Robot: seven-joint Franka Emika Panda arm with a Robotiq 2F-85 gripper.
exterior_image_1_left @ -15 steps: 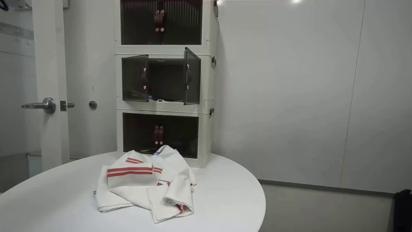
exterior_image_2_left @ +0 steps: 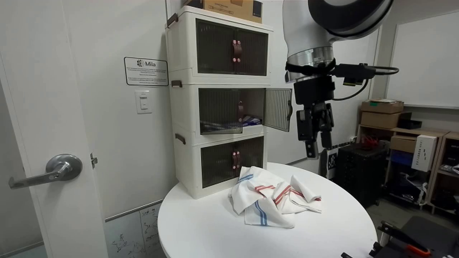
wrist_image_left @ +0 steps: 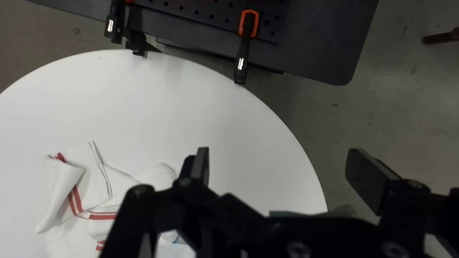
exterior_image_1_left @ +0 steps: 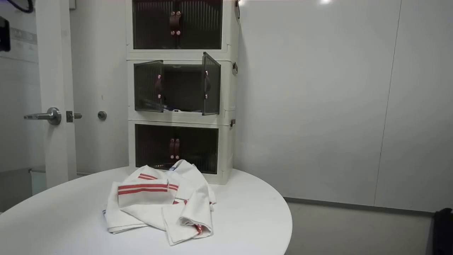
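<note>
White towels (exterior_image_1_left: 146, 212) with red and blue stripes lie crumpled in a heap on the round table, close to the cabinet's foot. My gripper (exterior_image_2_left: 319, 147) hangs above the table's far right side in exterior view 2, clear of the cloth. Its fingers (wrist_image_left: 200, 167) stand wide apart in the wrist view, and only table and floor show between them. The stacked cabinet (exterior_image_2_left: 185, 107) has three levels. Both doors of the middle one are ajar, the right door (exterior_image_2_left: 277, 109) swung out, and some bluish cloth (exterior_image_2_left: 251, 120) rests inside. The top and bottom levels are closed.
Bare surface surrounds the heap on the white table (exterior_image_1_left: 254, 221). A dark bench (wrist_image_left: 318, 43) with orange-and-black clamps (wrist_image_left: 243, 56) adjoins its edge. A room door with a lever handle (exterior_image_2_left: 64, 167) is at left in exterior view 2.
At the upper left edge of exterior view 1, a dark piece has come into view and a black cable loop has shifted right. Towels and cabinet doors look the same.
</note>
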